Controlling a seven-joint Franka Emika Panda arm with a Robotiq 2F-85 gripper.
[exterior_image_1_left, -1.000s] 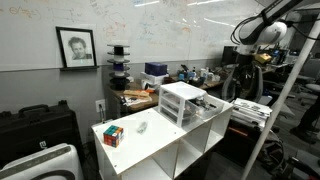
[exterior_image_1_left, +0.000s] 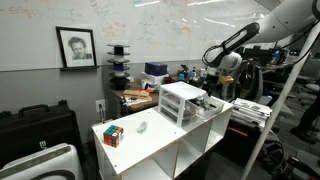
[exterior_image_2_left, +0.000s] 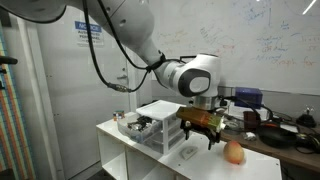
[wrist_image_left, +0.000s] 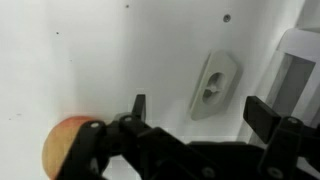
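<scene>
My gripper stands open, its two dark fingers apart with nothing between them. Beyond the fingertips lies a small pale block with a dark recess (wrist_image_left: 213, 86), on the white tabletop; exterior view 2 shows this pale block (exterior_image_2_left: 188, 152) below the gripper (exterior_image_2_left: 200, 136). A round orange object (wrist_image_left: 72, 148) is partly cut off by the left finger in the wrist view. It rests right of the gripper in exterior view 2 (exterior_image_2_left: 233, 152). In exterior view 1, a multicoloured object (exterior_image_1_left: 110, 134) sits near the table's left end.
A white drawer unit (exterior_image_1_left: 187, 103) stands on the table; its edge (wrist_image_left: 297, 75) borders the right of the wrist view. An open drawer (exterior_image_2_left: 130, 126) holds small items. Bare white tabletop (wrist_image_left: 85, 65) surrounds the pale block.
The arm has swung left in exterior view 1, from the far right toward the drawer unit. Objects on the table look unmoved.
</scene>
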